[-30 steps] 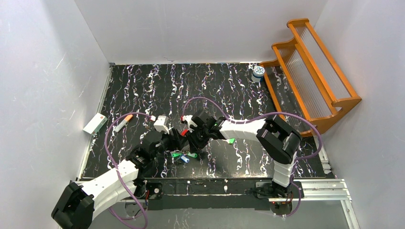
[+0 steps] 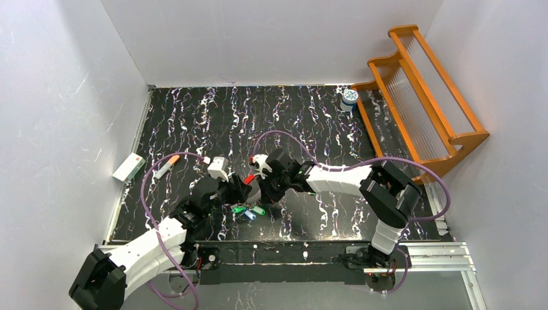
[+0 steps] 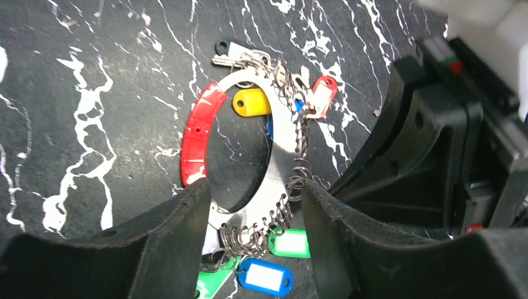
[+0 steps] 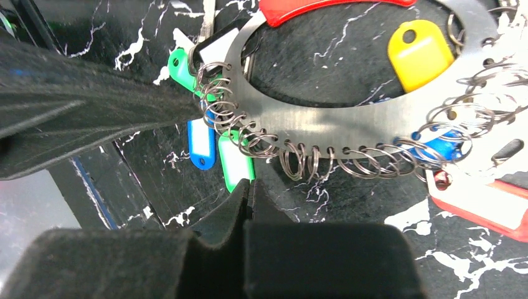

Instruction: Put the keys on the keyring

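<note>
A metal keyring (image 3: 283, 146) with a red grip (image 3: 198, 134) lies on the dark marbled table, small wire rings strung along its outer edge. My left gripper is part open, its two fingers on either side of the ring's lower end. Near that end are a green tag (image 3: 289, 243), a blue tag (image 3: 264, 277) and another green tag (image 3: 215, 277). Yellow (image 3: 251, 103) and red (image 3: 322, 96) tags lie around the far end, with keys (image 3: 233, 61). My right gripper is shut just outside the ring, the edge of a green tag (image 4: 236, 163) between its fingertips.
Both grippers crowd together at the ring. An orange-and-white marker (image 2: 168, 166) and a white box (image 2: 129, 167) are at the left; a round tub (image 2: 349, 99) and a wooden rack (image 2: 420, 97) stand at the back right. The table's back middle is clear.
My right arm has shifted a little to the right, and more of a green tag shows beneath its gripper. In the top view the left arm stays where it was.
</note>
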